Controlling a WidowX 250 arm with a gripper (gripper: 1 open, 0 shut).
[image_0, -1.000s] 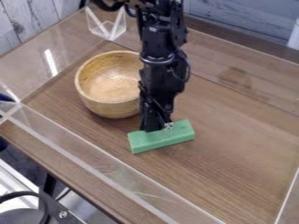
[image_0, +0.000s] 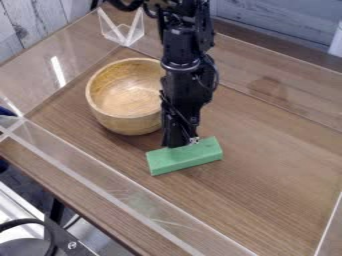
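A green rectangular block (image_0: 185, 157) lies on the wooden table (image_0: 261, 140) in the middle of the camera view. My black gripper (image_0: 174, 140) hangs down from above, its tip low at the block's back edge. The gripper looks shut, and nothing shows clearly between its fingers; whether it touches the block is hard to tell.
A large tan bowl (image_0: 112, 96) stands just left of the gripper. A clear wire-like or plastic object (image_0: 123, 28) is at the back left. The table's right side is open. Black cables lie off the lower left edge.
The gripper has shifted very slightly over the last second. The green block and bowl look the same.
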